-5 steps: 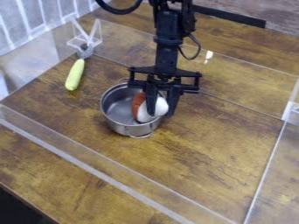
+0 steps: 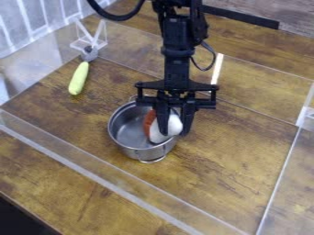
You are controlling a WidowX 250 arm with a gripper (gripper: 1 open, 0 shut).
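Observation:
My black gripper [image 2: 167, 112] reaches down from the top centre into a steel pot [image 2: 125, 136], shut on a white rounded object [image 2: 168, 128] over the pot's right side. An orange-red item [image 2: 150, 123] lies beside the white object, inside the pot. The fingertips partly hide both items.
A pale green elongated item [image 2: 79, 78] lies on the wooden table [image 2: 233, 184] at the upper left, near a metal fixture [image 2: 91, 40]. A thin white stick [image 2: 218, 69] lies behind the arm. The right and lower table is largely bare.
The gripper, white object and pot have shifted toward the front of the table, down in the view, over the last second.

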